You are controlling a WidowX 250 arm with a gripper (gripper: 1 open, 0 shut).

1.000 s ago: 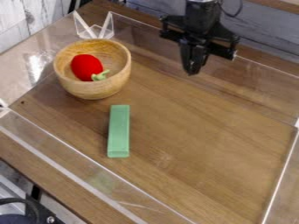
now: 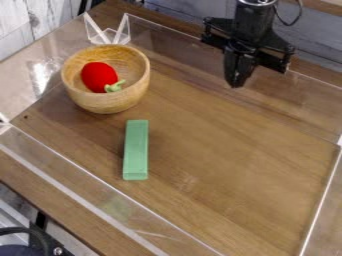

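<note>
The black robot gripper (image 2: 238, 76) hangs at the upper right of the wooden surface, shut with nothing visible between its fingers. A wooden bowl (image 2: 114, 100) at the left holds a red strawberry-like object (image 2: 98, 74) with green leaves. A green rectangular block (image 2: 136, 150) lies below the bowl, apart from it. The gripper is clear of both.
Clear walls or edges border the wooden surface (image 2: 234, 180) on the left, front and right, with a pale ledge along the back. The centre and right of the surface are empty. Black cables show at the bottom left corner.
The gripper has moved slightly to the right over the last second. The bowl, the red object and the green block have not moved.
</note>
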